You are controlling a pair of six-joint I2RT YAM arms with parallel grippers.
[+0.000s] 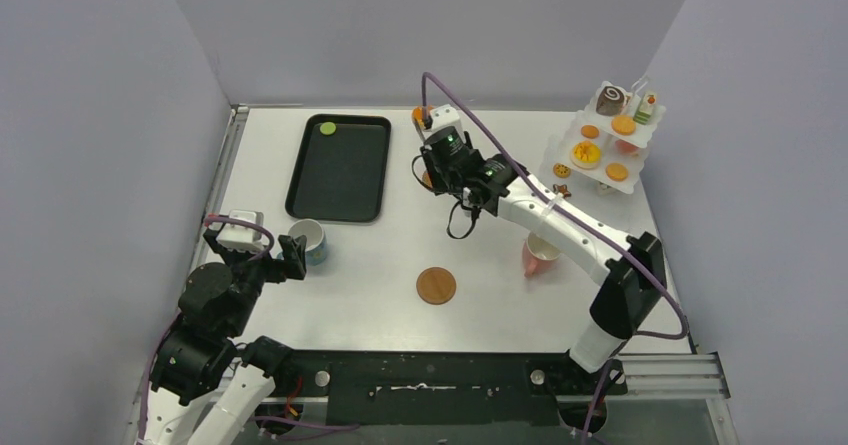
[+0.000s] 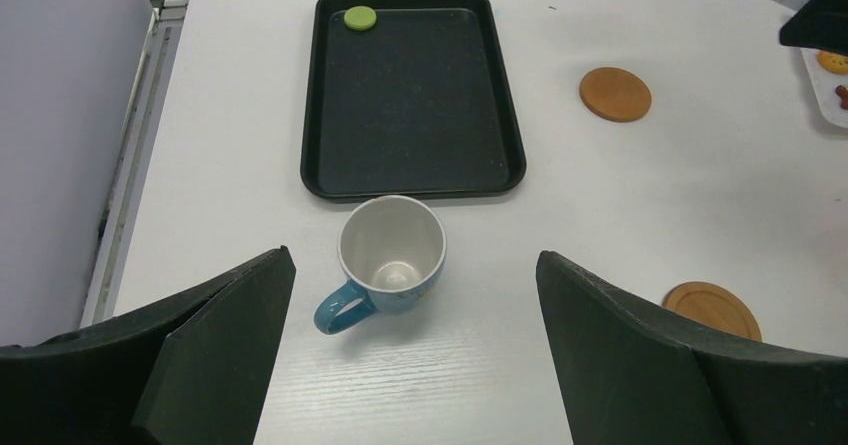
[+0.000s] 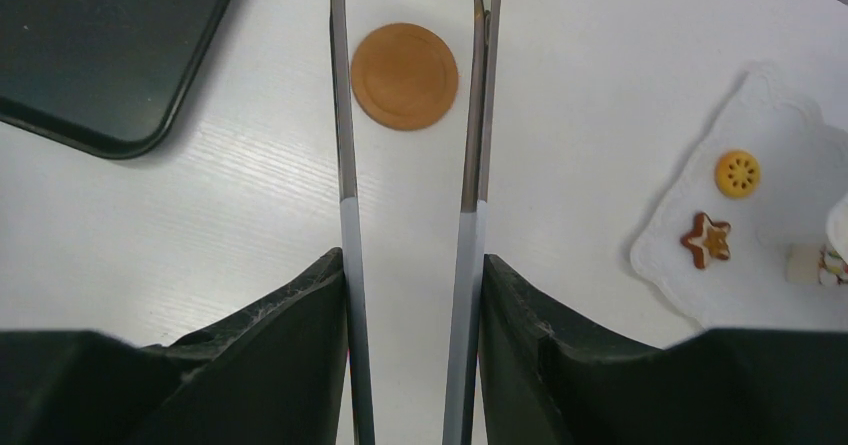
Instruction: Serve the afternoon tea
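Note:
My right gripper is closed around metal tongs, whose two arms stand apart. An orange piece shows at their far end in the top view; whether it is tip or food I cannot tell. The black tray holds one green round sweet in its back left corner. My left gripper stands open and empty left of the blue-handled mug. A pink mug stands by the right forearm. One brown coaster lies right of the tray, another coaster near the front.
The tiered white stand at the back right carries several cakes and cookies. A star cookie lies on its lowest tier. The right arm spans the table's right half. Bare tabletop is clear in front of the tray, except for the blue-handled mug.

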